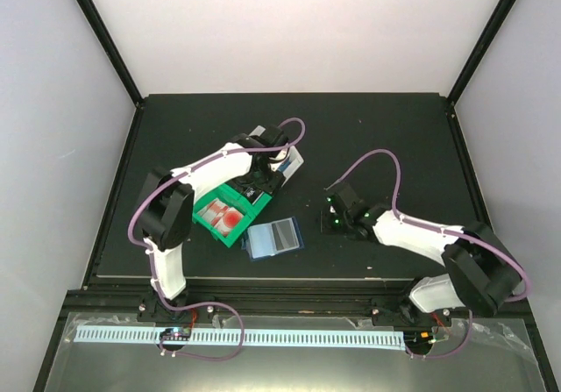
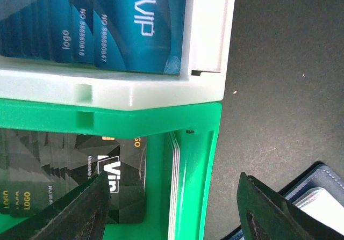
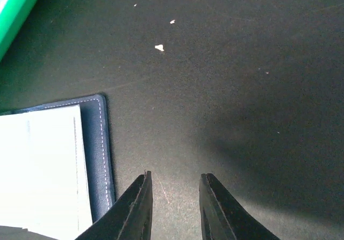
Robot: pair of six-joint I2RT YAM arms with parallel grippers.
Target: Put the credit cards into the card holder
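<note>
Blue credit cards (image 2: 121,25) lie in the white compartment (image 2: 210,30) in the left wrist view. Black cards (image 2: 80,170) fill part of the green compartment (image 2: 161,208) beside it. Red and white cards (image 1: 221,217) sit in the green tray's nearer section. The card holder (image 1: 274,238), dark blue with clear sleeves, lies open and flat on the table. My left gripper is open above the trays, its fingers wide apart with nothing gripped. To the right of the holder, my right gripper stands open and empty over bare table.
The raised walls of the green tray (image 1: 240,242) stand close to the holder's upper left corner. Dark table (image 1: 377,133) is clear at the back right, apart from small white specks.
</note>
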